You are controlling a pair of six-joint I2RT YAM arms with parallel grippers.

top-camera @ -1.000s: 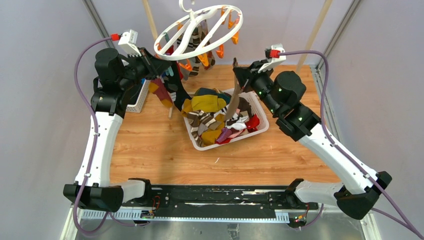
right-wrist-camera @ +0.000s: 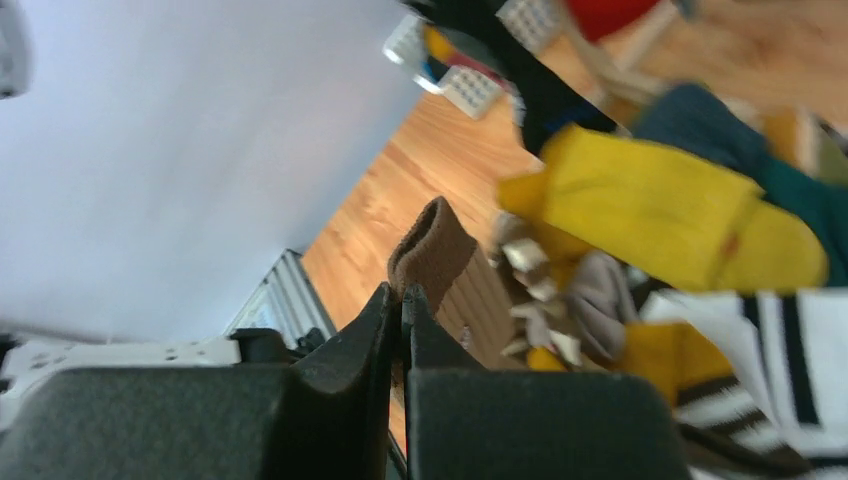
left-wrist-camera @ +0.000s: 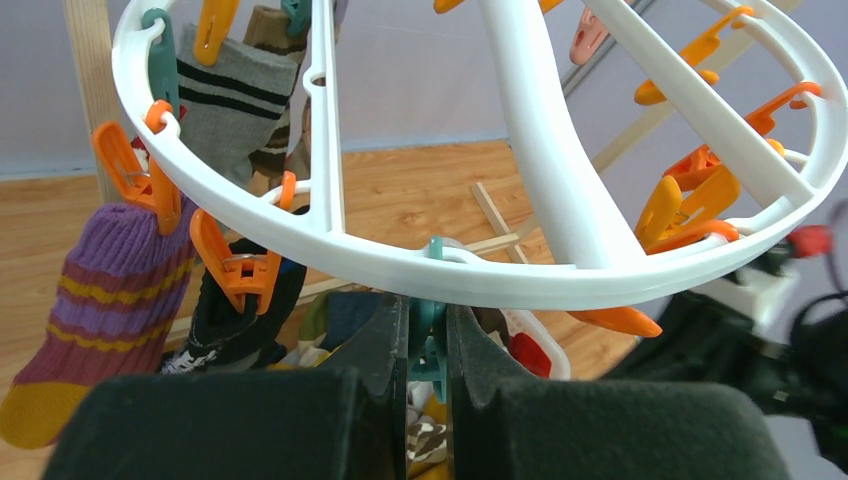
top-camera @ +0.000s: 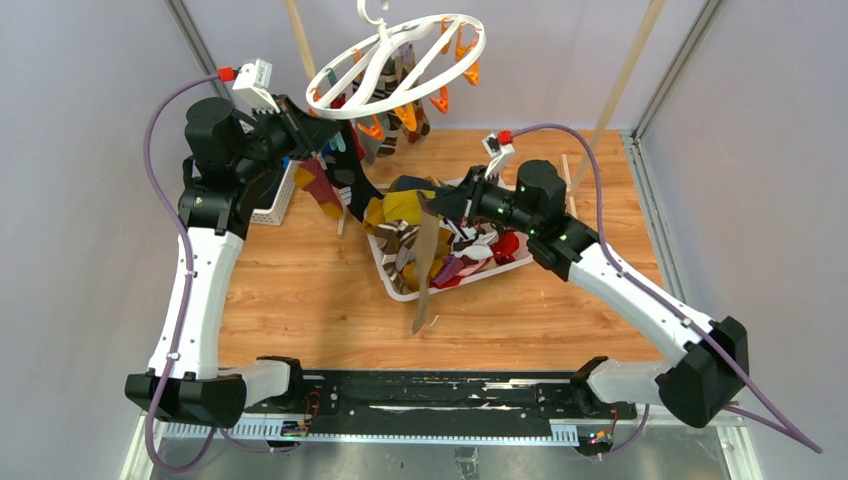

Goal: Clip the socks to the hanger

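The white round hanger point(top-camera: 345, 112) hangs at the top, with orange, yellow and teal clips round its rim. Several socks are clipped to it, among them a purple and yellow striped sock point(left-wrist-camera: 115, 300), a black sock point(left-wrist-camera: 235, 310) and a grey striped sock point(left-wrist-camera: 235, 90). At the rim's near side my left gripper is shut on a teal clip point(left-wrist-camera: 432, 368). A brown sock point(top-camera: 424, 265) dangles over the basket from my right gripper, which is shut on its upper end. The sock's fabric also rises beyond the fingertips in the right wrist view.
The white basket point(top-camera: 393, 292) under the hanger is full of mixed socks, a yellow one point(right-wrist-camera: 650, 200) on top. A smaller white basket point(top-camera: 274, 212) stands at the left, behind the left arm. Wooden poles rise behind. Bare floor point(top-camera: 560, 325) lies in front.
The right gripper has carried the brown sock left and lower, its arm turning more level. The sock swings below it. The left arm has hardly moved.
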